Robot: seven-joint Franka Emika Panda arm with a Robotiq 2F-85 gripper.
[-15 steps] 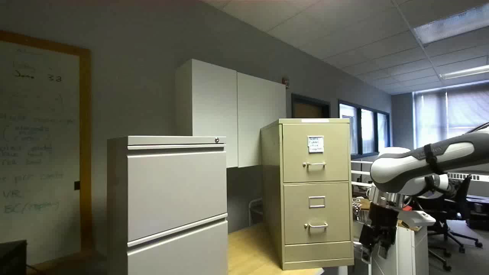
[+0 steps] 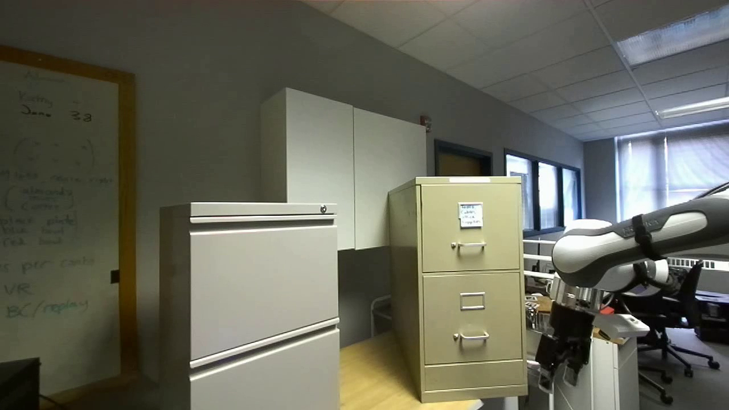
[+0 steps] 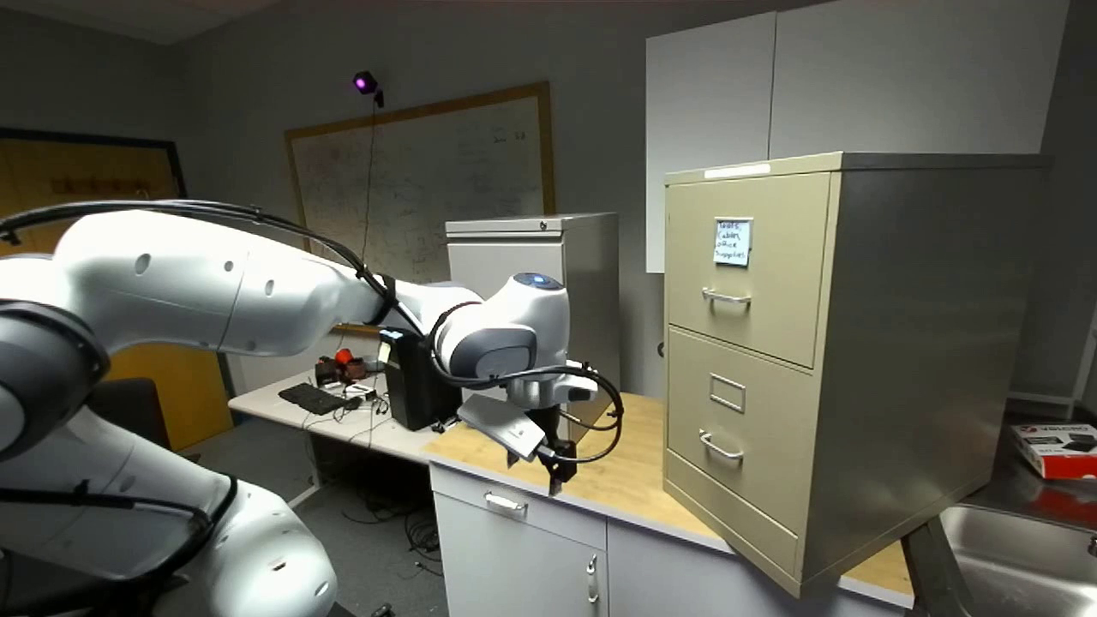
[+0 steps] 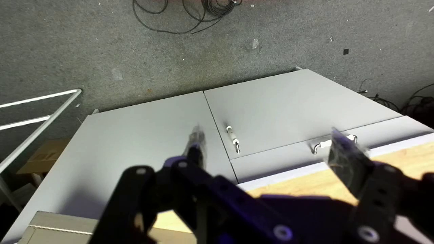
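My gripper stands open with nothing between its fingers; below it in the wrist view are a grey cupboard and its drawer handle. In exterior view 2 the gripper hangs at the front edge of the wooden counter, left of the beige filing cabinet. That cabinet has two closed drawers, each with a metal handle, the upper one and the lower one. Exterior view 1 has the gripper to the right of the cabinet, clear of it.
A pale grey filing cabinet stands behind the arm. At the right are a sink and a red and white box. Cables lie on the floor, and a white rack is at the left in the wrist view.
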